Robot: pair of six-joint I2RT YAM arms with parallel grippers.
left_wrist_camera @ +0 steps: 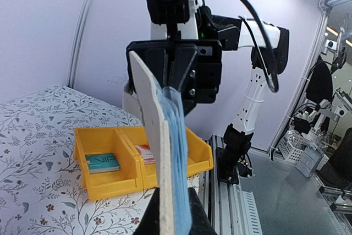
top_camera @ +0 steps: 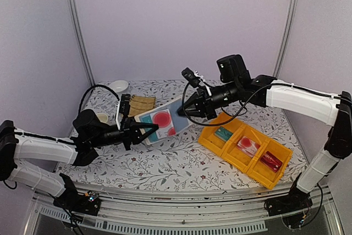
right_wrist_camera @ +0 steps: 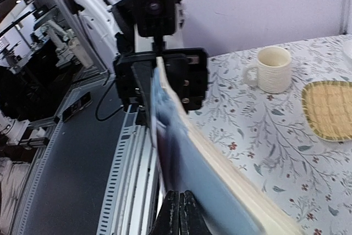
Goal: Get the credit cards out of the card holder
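A card holder point(top_camera: 164, 125) with pale blue, red-circled face hangs between the grippers above the table, seen edge-on in both wrist views. My left gripper point(top_camera: 144, 129) is shut on its left end; in the left wrist view the holder point(left_wrist_camera: 165, 152) rises from between the fingers. My right gripper point(top_camera: 191, 108) is at its upper right end, shut, its fingertips point(right_wrist_camera: 175, 202) close together against the pale blue surface in the right wrist view. Whether any card is between them is hidden.
A yellow three-compartment box point(top_camera: 247, 166) holding cards lies at the right. A woven mat point(top_camera: 142, 103), a white bowl point(top_camera: 119, 85) and a white mug point(right_wrist_camera: 274, 72) stand at the back and left. The front of the table is clear.
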